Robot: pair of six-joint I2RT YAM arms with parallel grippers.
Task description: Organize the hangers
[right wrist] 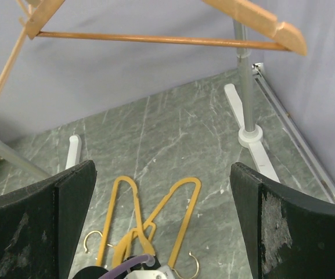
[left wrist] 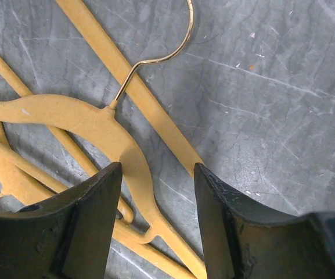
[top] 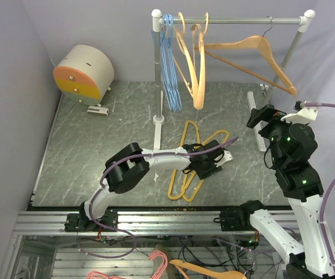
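Observation:
Yellow hangers (top: 172,189) lie overlapping on the marble floor. My left gripper (top: 213,165) is low over them; in the left wrist view its fingers (left wrist: 86,221) stand part open above a hanger body (left wrist: 118,139) with a metal hook (left wrist: 155,61). My right gripper (top: 259,119) is open and empty, raised at the right below the rail (top: 231,21). Light blue hangers (top: 170,70) and wooden hangers (top: 199,87) hang on the rail, one wooden hanger (top: 254,43) turned broadside at the right.
A round-topped cabinet (top: 83,75) sits at the back left, with free floor before it. The rack's white feet (top: 158,136) stand on the floor. More hangers (top: 213,272) lie below the front edge.

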